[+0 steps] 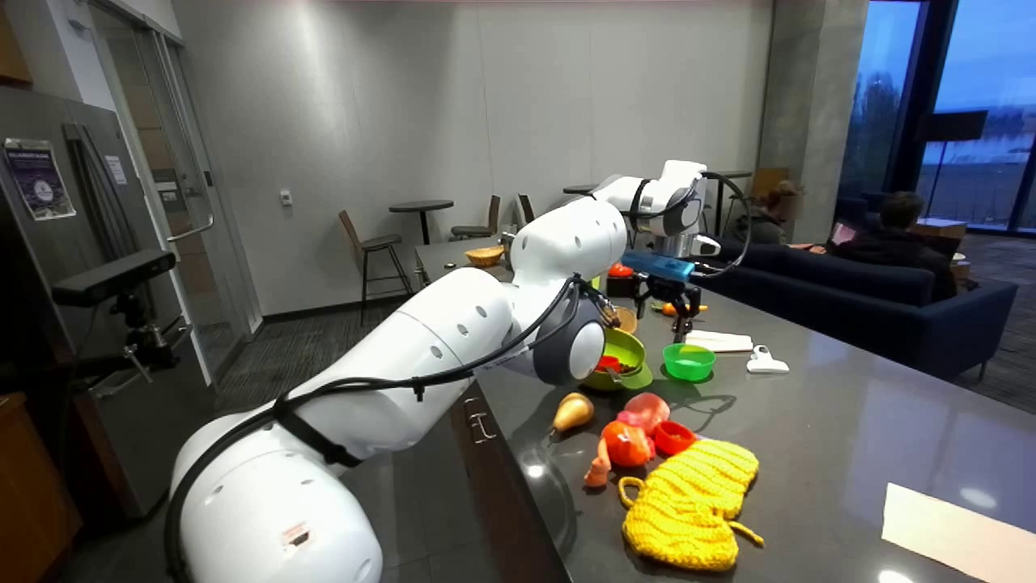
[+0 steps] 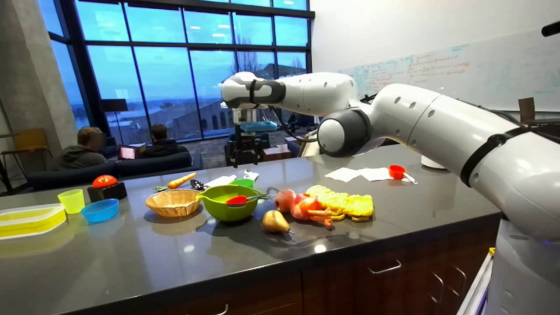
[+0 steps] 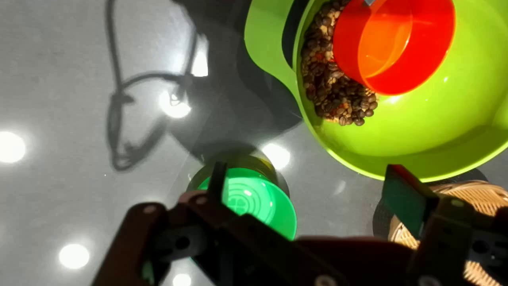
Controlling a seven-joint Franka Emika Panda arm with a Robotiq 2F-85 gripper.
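Observation:
My gripper stands open above the counter, its fingers wide apart with nothing between them. In the wrist view the left finger overlaps part of a small green bowl, which sits empty on the counter. Up and to the right is a larger lime-green bowl with a spout. Coffee beans lie against one side inside it, beside a red scoop. The right finger appears over the edge of a wicker basket. From the second exterior side, my gripper hangs clear above the bowls.
A pear, an onion-like vegetable pile and a yellow knitted cloth lie near the bowls. Left of the basket stand a blue bowl and a lime cup. The counter's front right in exterior view 1 has free room.

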